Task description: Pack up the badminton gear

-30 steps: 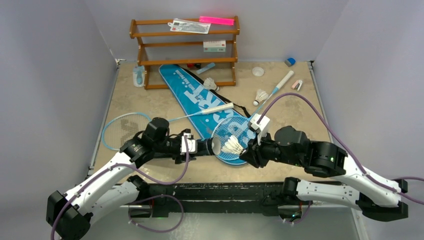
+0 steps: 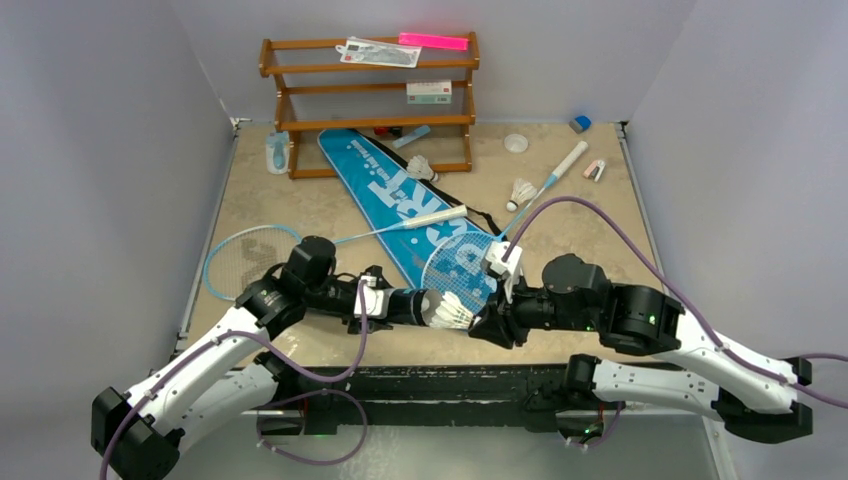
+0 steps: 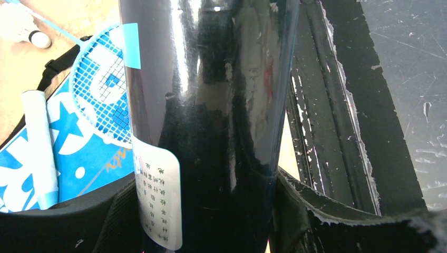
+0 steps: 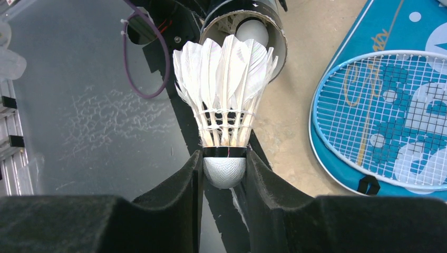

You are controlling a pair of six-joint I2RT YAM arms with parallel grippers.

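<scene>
My left gripper (image 2: 376, 305) is shut on a dark shuttlecock tube (image 3: 211, 116), held sideways above the table's front. Its open mouth faces right, and another shuttlecock's white cork (image 4: 252, 32) shows inside. My right gripper is shut on the cork of a white feather shuttlecock (image 4: 224, 95). Feathers first, this one points at the tube's mouth; in the right wrist view its skirt overlaps the lower rim, and I cannot tell whether it has entered. Two loose shuttlecocks lie farther back, one by the rack (image 2: 421, 168), one by the right racket's shaft (image 2: 521, 193).
A blue racket bag (image 2: 365, 185) lies mid-table, with the right racket (image 2: 460, 262) partly on it. The left racket (image 2: 250, 255) has its handle across the bag. At the back stands a wooden rack (image 2: 375, 125). A round clear lid (image 2: 516, 143) lies back right.
My right gripper has moved left and slightly down with its shuttlecock, closing the gap to the tube's mouth. The left gripper and tube have shifted only slightly.
</scene>
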